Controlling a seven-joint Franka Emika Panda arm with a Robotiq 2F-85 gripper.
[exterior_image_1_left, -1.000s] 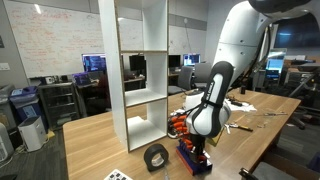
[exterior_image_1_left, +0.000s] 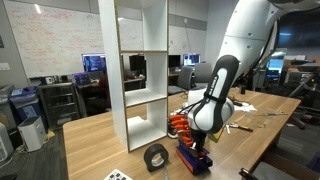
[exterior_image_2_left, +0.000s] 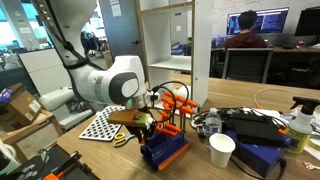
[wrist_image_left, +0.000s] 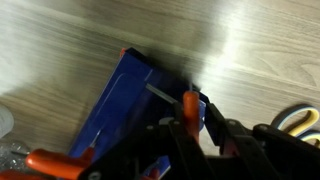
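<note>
An orange-handled tool (wrist_image_left: 190, 115) stands between the fingers of my gripper in the wrist view, and the fingers are shut on it. Directly below lies a blue box (wrist_image_left: 118, 100) with a dark slot along it. In exterior view 2 the blue box (exterior_image_2_left: 165, 150) with orange-red edges rests on the table, and my gripper (exterior_image_2_left: 145, 136) reaches down at its near left side. The gripper (exterior_image_1_left: 199, 150) is low over the blue box (exterior_image_1_left: 190, 160) in exterior view 1 too. The tool's lower end is hidden, so I cannot tell whether it is inside the box.
Another orange handle (wrist_image_left: 58, 163) lies left of the box, and scissors (wrist_image_left: 298, 122) lie to the right. A white cup (exterior_image_2_left: 222, 150), a spray bottle (exterior_image_2_left: 299, 125) and a black case (exterior_image_2_left: 255, 130) stand to the right. A tall white shelf (exterior_image_1_left: 140, 85) rises behind. A tape roll (exterior_image_1_left: 155, 156) is nearby.
The arm's lower part has shifted slightly to the right and tilted a little in exterior view 1. The blue box appears unmoved.
</note>
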